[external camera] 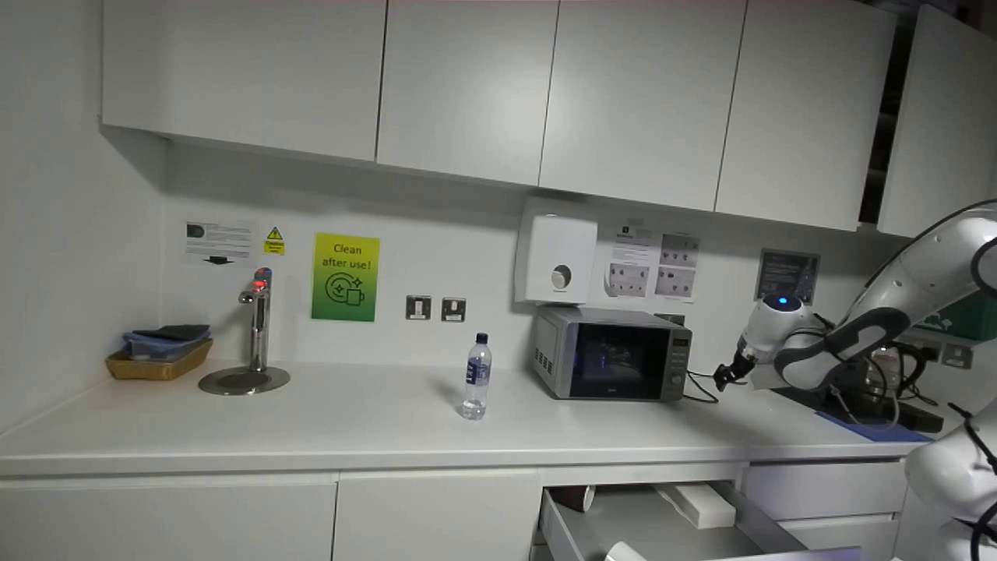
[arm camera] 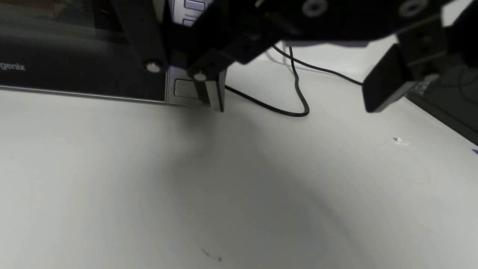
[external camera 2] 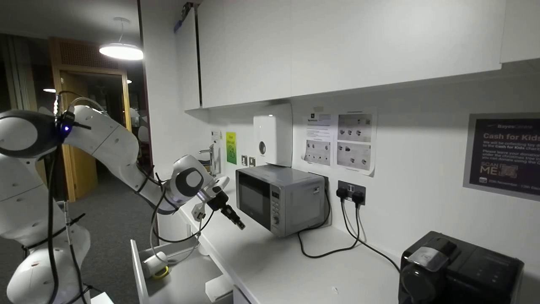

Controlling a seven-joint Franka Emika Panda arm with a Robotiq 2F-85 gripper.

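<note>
My gripper is open in the wrist view, its two fingers wide apart and only white counter and a black cable visible beyond the gap. The grey microwave [external camera: 612, 355] stands on the counter with its door closed. In exterior view 2 my gripper [external camera 2: 240, 225] hangs above the counter, in front of the microwave's [external camera 2: 298, 202] control-panel side. From the wrist, the panel's lower button [arm camera: 185, 89] shows just behind the left finger; whether they touch I cannot tell. A clear water bottle [external camera: 476, 379] with a dark cap stands upright to the microwave's left.
Below the counter, a drawer [external camera: 645, 533] is pulled out, holding a white box [external camera: 701, 505] and cups. A tap [external camera: 261, 322] and a basket [external camera: 159, 363] are at far left. A black coffee machine [external camera 2: 460, 268] occupies the near right. Bare counter [external camera: 355, 421] lies left of the bottle.
</note>
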